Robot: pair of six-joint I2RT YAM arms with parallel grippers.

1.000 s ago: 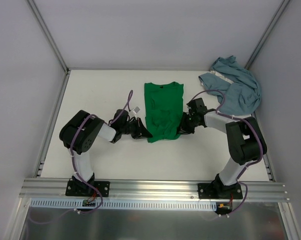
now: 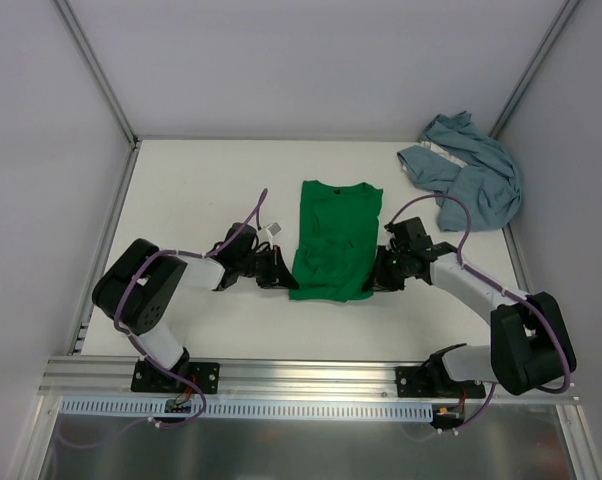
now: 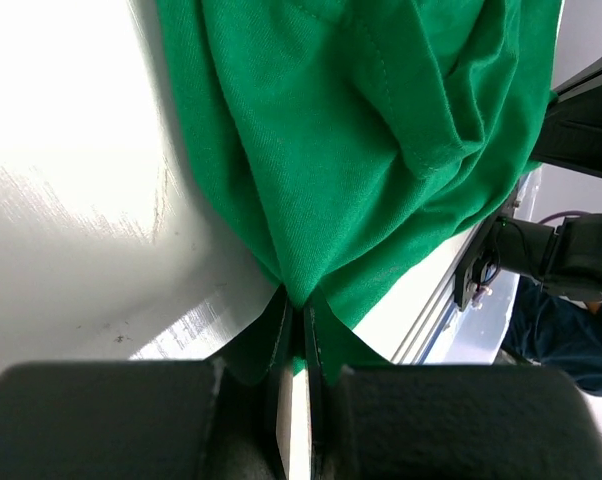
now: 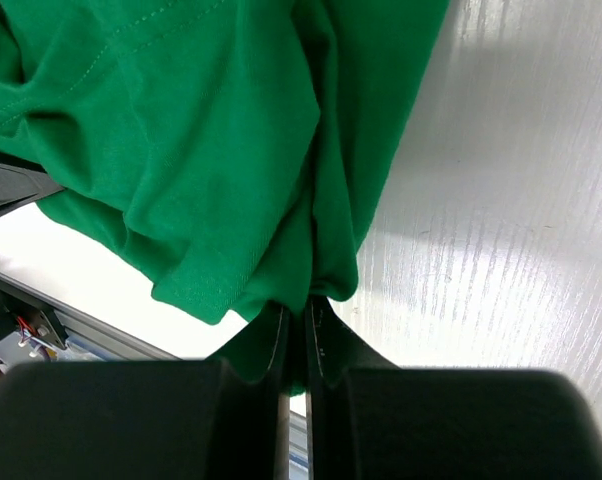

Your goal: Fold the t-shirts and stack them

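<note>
A green t-shirt [image 2: 339,222], folded into a narrow upright shape, lies mid-table with its near edge wrinkled. At its near left corner my left gripper [image 2: 293,286] is shut on the cloth; in the left wrist view the green fabric [image 3: 311,190] runs down between the closed fingertips. My right gripper [image 2: 369,287] is shut on the near right corner, where the right wrist view shows bunched green cloth [image 4: 231,180] pinched in the fingers. Blue-grey cloth [image 2: 469,180] is heaped at the back right.
The white table [image 2: 201,180] is bare on the left and in front of the shirt. A metal rail [image 2: 311,372] runs along the front edge. Walls stand at the back and both sides.
Both grippers have moved toward the front edge, and the whole green shirt has slid with them, its far end coming nearer and shifting slightly right. The blue-grey cloth is unmoved.
</note>
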